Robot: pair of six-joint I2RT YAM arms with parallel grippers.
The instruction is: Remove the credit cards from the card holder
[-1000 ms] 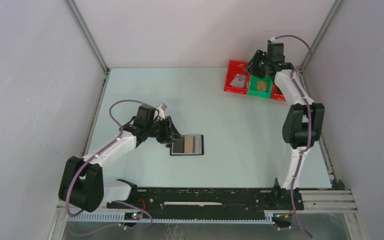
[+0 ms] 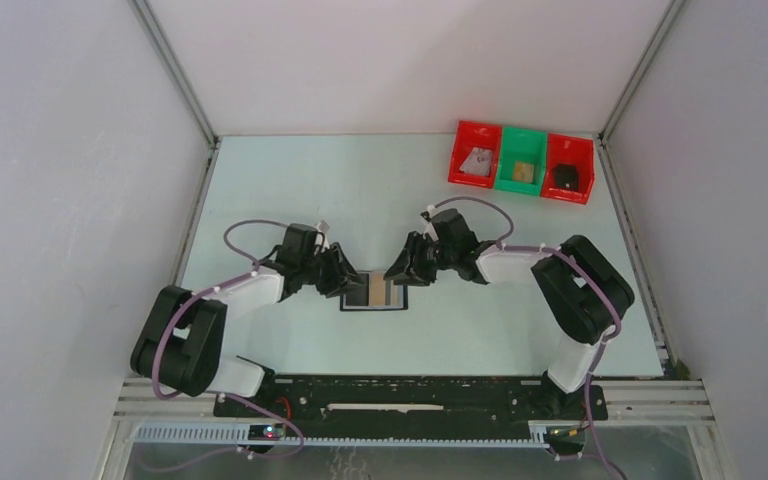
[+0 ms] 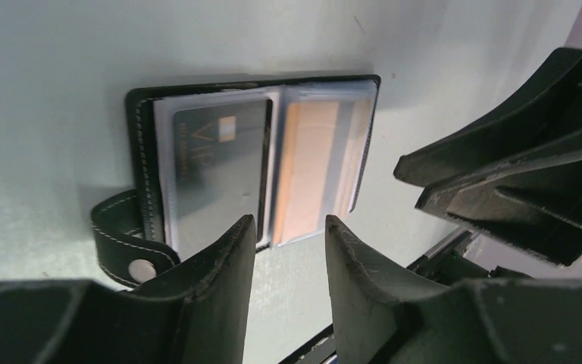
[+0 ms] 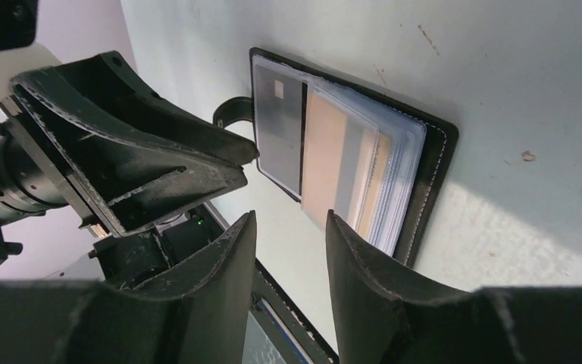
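An open black card holder (image 2: 374,305) lies flat on the table, with clear sleeves. A dark card (image 3: 211,174) marked VIP fills one side; the other holds tan cards (image 3: 309,159) under several layers of plastic. My left gripper (image 2: 346,275) hangs at the holder's left end, open, its fingertips low in its own view. My right gripper (image 2: 406,265) is open above the right end. In the left wrist view the holder's strap (image 3: 117,243) lies loose at one side. Nothing shows between either gripper's fingers.
At the back right stand a red bin (image 2: 477,177), a green bin (image 2: 509,180) and another red bin (image 2: 580,170), each with small items inside. The table (image 2: 310,175) is otherwise clear.
My right gripper has swung from over the bins down and left to the card holder. My left gripper has moved slightly downward in the top view.
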